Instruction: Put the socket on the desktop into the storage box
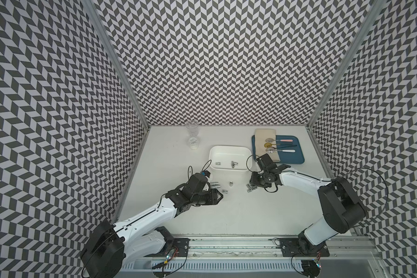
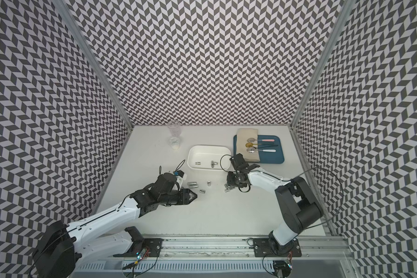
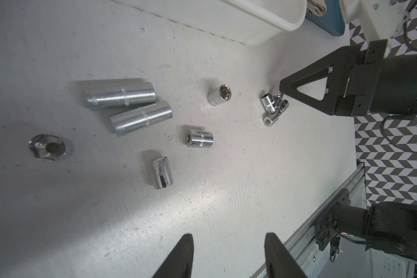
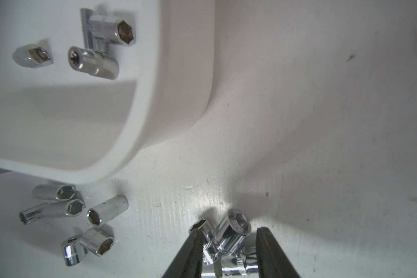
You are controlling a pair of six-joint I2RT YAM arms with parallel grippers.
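Note:
Several chrome sockets lie loose on the white desktop. In the left wrist view these include a pair of long sockets (image 3: 141, 117), a short socket (image 3: 199, 138) and an upright-leaning socket (image 3: 219, 95). A small cluster of sockets (image 4: 231, 231) sits below the fingers of my right gripper, partly between its fingertips; no firm hold shows. My left gripper is open over bare desktop, nothing between its fingers. The white storage box (image 1: 230, 147) stands behind, with several sockets inside.
A blue tray (image 1: 292, 159) with a cloth and spoons is at the back right. Two clear cups (image 1: 193, 142) stand at the back left. The box wall (image 4: 180, 69) rises close to my right gripper. The front of the desktop is clear.

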